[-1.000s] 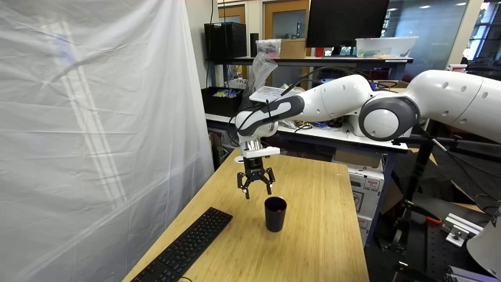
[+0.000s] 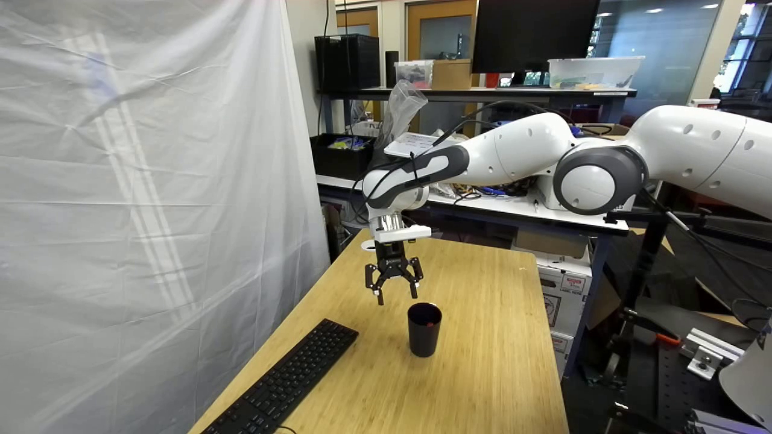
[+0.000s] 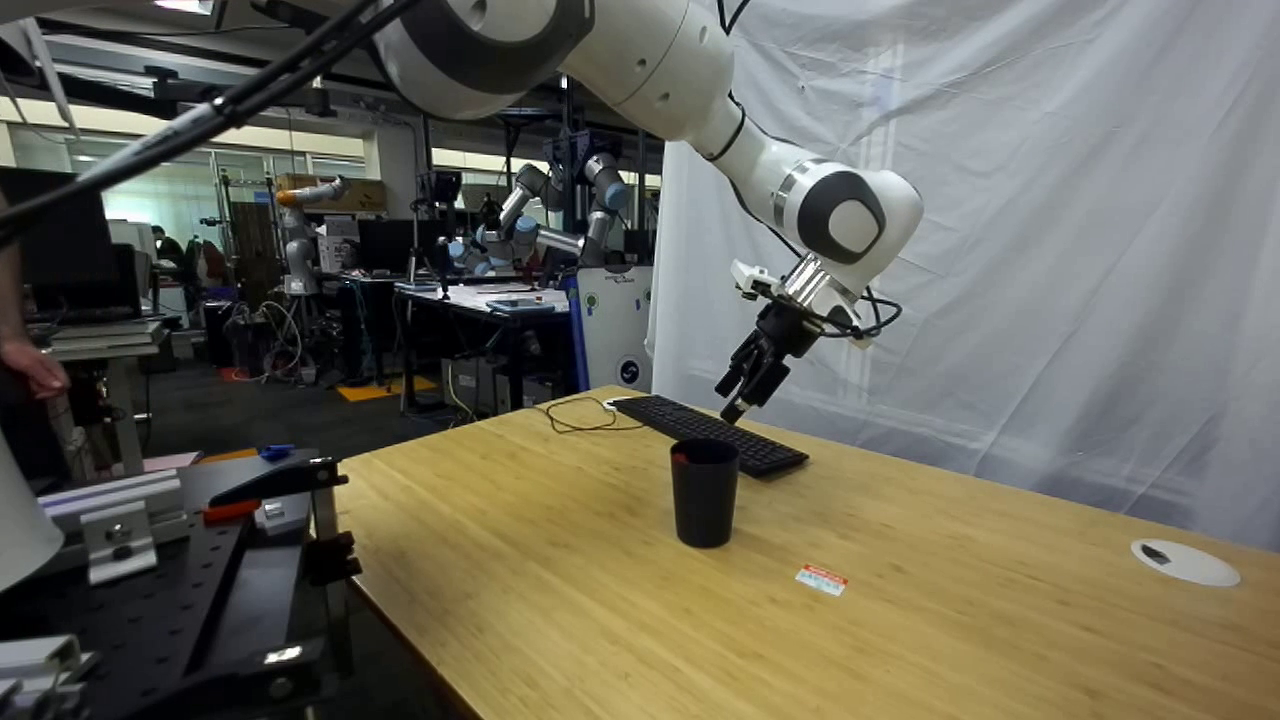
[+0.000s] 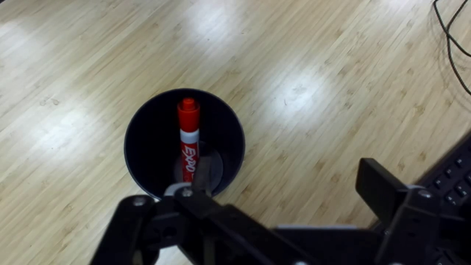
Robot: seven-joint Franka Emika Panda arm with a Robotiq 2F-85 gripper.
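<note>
A black cup (image 2: 423, 336) stands upright on the wooden table, and exterior view 2 shows the same cup (image 3: 704, 498) near the table's middle. Inside it leans a red Expo marker (image 4: 190, 145), cap end up, as the wrist view shows from above; its lower end is hidden behind a finger. My gripper (image 2: 398, 298) is open and empty, with its fingers spread wide. It hangs above the table, higher than the cup's rim and off to the keyboard side. In the wrist view one finger (image 4: 202, 174) overlaps the cup's near rim, while the other lies well to the right.
A black keyboard (image 2: 289, 376) lies along the table's curtain side, its cable (image 3: 576, 416) trailing on the wood. A red-and-white label (image 3: 822, 580) and a white disc (image 3: 1185, 563) are flat on the table. Bare table surrounds the cup. A white curtain (image 2: 159, 181) borders one side.
Almost nothing differs from a second ago. The upper arm sits very slightly higher; the gripper stays open in nearly the same place, and the cup has not moved.
</note>
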